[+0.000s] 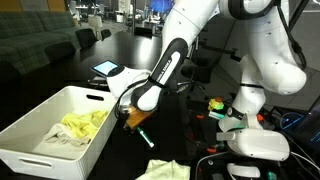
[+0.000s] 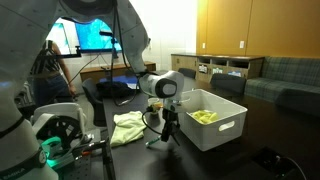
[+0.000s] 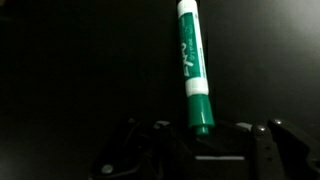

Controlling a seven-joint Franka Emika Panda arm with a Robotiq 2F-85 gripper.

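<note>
A green-and-white marker lies on the dark table. In the wrist view its green end reaches the shut, dark gripper; the fingertips are too dark to show whether they touch it. From exterior view 2 the marker appears on the table to the left of my gripper, which points down close to the tabletop. Exterior view 1 shows the marker slanted, just right of the gripper. Nothing shows gripped between the fingers.
Left of the arm, a large white box holds yellow cloth and pale cloth. A cream cloth lies at the table's front. Dark table shows between the box and that cloth.
</note>
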